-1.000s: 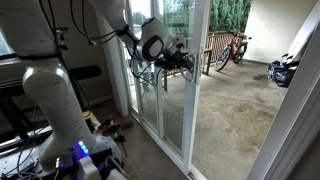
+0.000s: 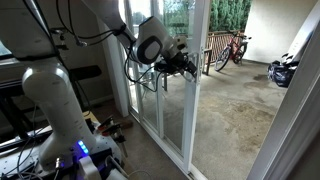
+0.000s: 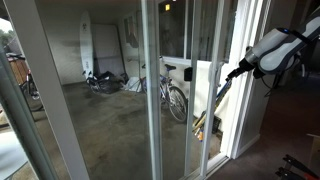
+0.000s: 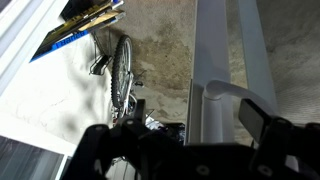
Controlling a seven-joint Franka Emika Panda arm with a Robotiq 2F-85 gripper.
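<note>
A white-framed sliding glass door stands in front of my arm, its white frame post (image 2: 192,95) upright beside the gripper (image 2: 189,69). In the wrist view, a curved white handle (image 4: 232,90) juts from the door's edge. The open gripper has its dark fingers (image 4: 133,128) spread wide, one on each side of the white door edge and part of the handle. Whether either finger touches them cannot be told. From the other side, exterior view 2 has the gripper (image 3: 232,74) close to the white frame, small and dark.
Beyond the doorway lies a bare concrete patio (image 2: 235,115). A red bicycle (image 2: 231,51) and a dark covered object (image 2: 283,70) stand at its back. Another white door post (image 2: 285,110) rises at the right. Cables hang around the arm.
The arm's head has shifted slightly left and down, and the gripper slightly right and down, closer to the white door post. The door and the rest of the scene look unchanged.
</note>
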